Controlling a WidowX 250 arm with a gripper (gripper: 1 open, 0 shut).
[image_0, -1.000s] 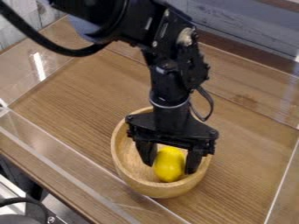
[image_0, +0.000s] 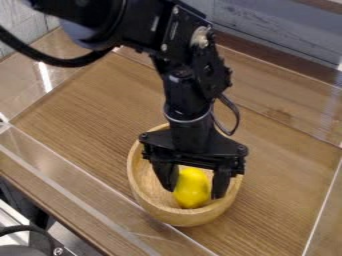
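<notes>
My black gripper (image_0: 193, 177) hangs over a round wooden bowl (image_0: 147, 197), its two fingers reaching down inside on either side of a yellow object (image_0: 193, 192). The fingers stand apart; whether they touch the yellow object is hard to tell, as the gripper's body hides its upper part.
The bowl sits on a wooden table (image_0: 80, 120) near its front left edge, with a clear strip along that edge. The table is bare to the left, behind and to the right. A pale wall (image_0: 287, 30) runs along the back.
The gripper has shifted very slightly to the left. The bowl stays where it was.
</notes>
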